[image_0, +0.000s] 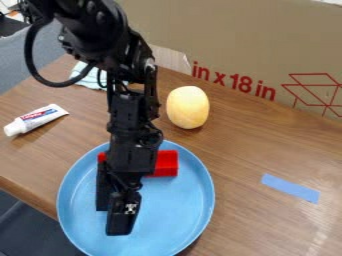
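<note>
My black gripper (118, 200) is low over the blue plate (181, 220), its fingers open and in front of a red object (166, 164) lying on the plate's back half. The arm hides the red object's left part. Whether the fingertips touch the plate I cannot tell.
A toothpaste tube (34, 120) lies at the left, a yellow egg-shaped object (187, 106) behind the plate, a light cloth (84, 74) at the back behind the arm. A cardboard box (267, 50) stands at the back. The right table is clear except blue tape (290, 188).
</note>
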